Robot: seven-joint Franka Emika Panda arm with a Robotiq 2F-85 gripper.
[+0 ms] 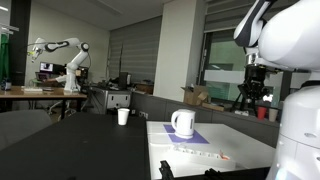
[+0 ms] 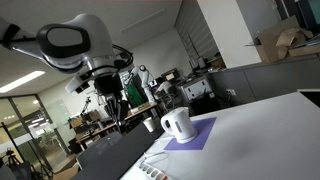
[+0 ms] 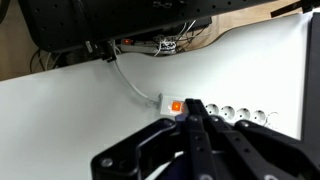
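Observation:
In the wrist view a white power strip [image 3: 225,112] with a red switch [image 3: 176,106] and several round sockets lies on the white table. My gripper is over it, its fingers shut together and nothing showing between them. The fingertips overlap the strip's image close to the switch. Seen from outside, the gripper [image 1: 254,97] hangs well above the table surface. A white kettle [image 1: 183,122] stands upright on a purple mat [image 2: 196,134], behind the power strip [image 2: 152,172].
A white cable [image 3: 130,83] runs from the strip toward the table's edge. A dark table [image 1: 80,145] adjoins the white one, with a white cup [image 1: 123,116] at its far side. Cardboard boxes [image 1: 195,95] sit in the background. Much of the white tabletop is bare.

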